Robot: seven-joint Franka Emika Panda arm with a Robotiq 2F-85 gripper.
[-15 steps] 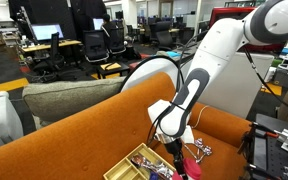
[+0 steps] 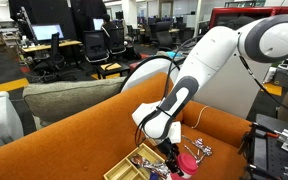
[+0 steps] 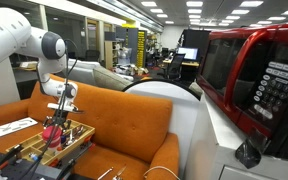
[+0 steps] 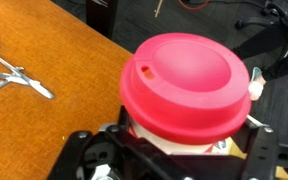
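Observation:
A cup with a pinkish-red lid point(image 4: 184, 82) fills the middle of the wrist view, its pale side showing just below the lid. My gripper has its dark fingers on either side of the cup; whether they press on it is hidden under the lid. In exterior view 1 the cup's pink part point(image 2: 187, 163) shows low in the frame, below and right of the white wrist. Exterior view 2 has the red cup point(image 3: 52, 132) in front of the wooden tray, below the arm.
A wooden tray point(image 2: 117, 170) holding small items lies beside the arm on the orange surface point(image 2: 59, 130). Metal utensils point(image 4: 14, 72) rest on that surface at the wrist view's left. A padded cushion point(image 2: 74, 98) stands behind.
In exterior view 1 the arm's wrist has shifted left and a little up and has tilted. The tray stays where it was. The cup's own movement is hard to make out.

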